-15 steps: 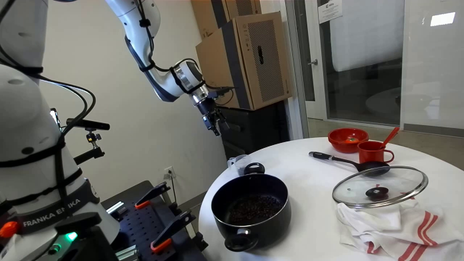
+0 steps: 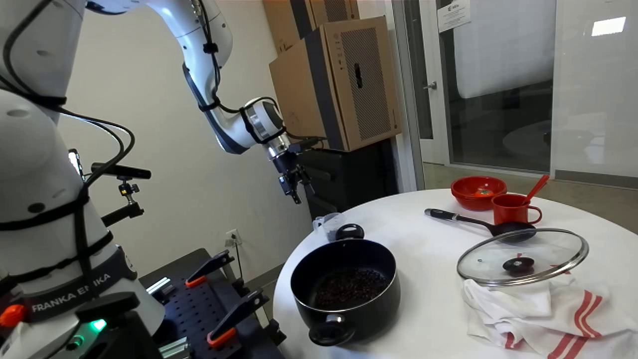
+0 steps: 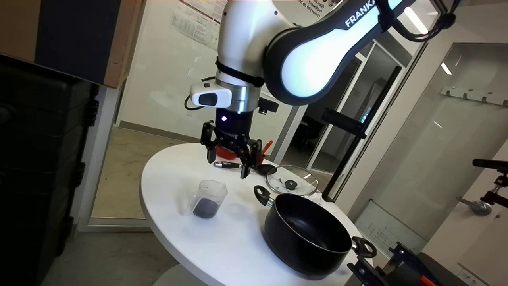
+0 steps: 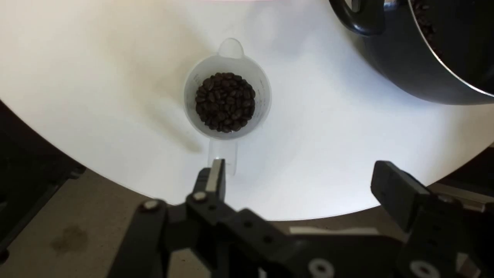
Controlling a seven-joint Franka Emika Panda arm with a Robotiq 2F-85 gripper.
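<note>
A clear measuring cup (image 4: 264,95) stands upright on the white table, dark coffee beans (image 4: 225,102) in its bottom. Its handle points toward the table's near edge in the wrist view. My gripper is open, its two fingers wide apart with only bare table between them; the left finger overlaps the end of the cup's handle in that picture. From the side, the gripper (image 3: 227,167) hangs in the air above the table, apart from the cup (image 3: 209,195). A black two-handled pot (image 2: 347,293) sits near the cup, with dark beans on its floor.
A glass lid (image 2: 478,269) lies by a white towel with red stripes (image 2: 544,317). Farther back are a black spoon (image 2: 472,220), a red mug (image 2: 508,209) and a red bowl (image 2: 466,197). Bare table (image 3: 233,238) lies between cup and pot.
In exterior view 1 the arm has come lower and slightly to the right, bringing the gripper closer to the table. The cup, pot and other things have stayed put.
</note>
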